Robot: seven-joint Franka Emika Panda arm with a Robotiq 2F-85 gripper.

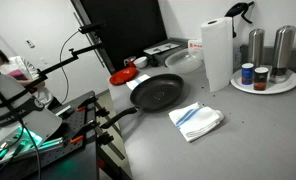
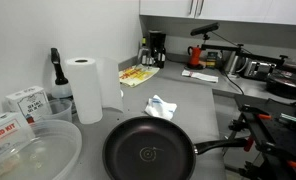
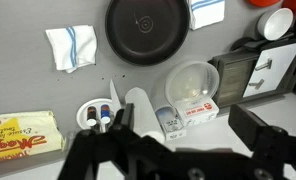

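A black frying pan [image 1: 158, 92] lies flat on the grey table, empty; it also shows in exterior view 2 [image 2: 148, 147] and at the top of the wrist view [image 3: 146, 24]. Beside it is a folded white cloth with blue stripes [image 1: 196, 121], which the wrist view puts left of the pan [image 3: 72, 48]. A clear bowl [image 3: 191, 84] stands near a white paper towel roll [image 1: 218, 55]. My gripper is open high above the table, its dark fingers wide apart with nothing between them. Neither exterior view shows its fingertips clearly.
A round tray [image 1: 280, 87] holds small jars and two tall metal shakers. White boxes [image 2: 28, 101] stand by the bowl, and a yellow package [image 3: 23, 138] lies beyond the tray. Red dishes [image 3: 276, 23] are past the pan. Bare table surrounds the cloth.
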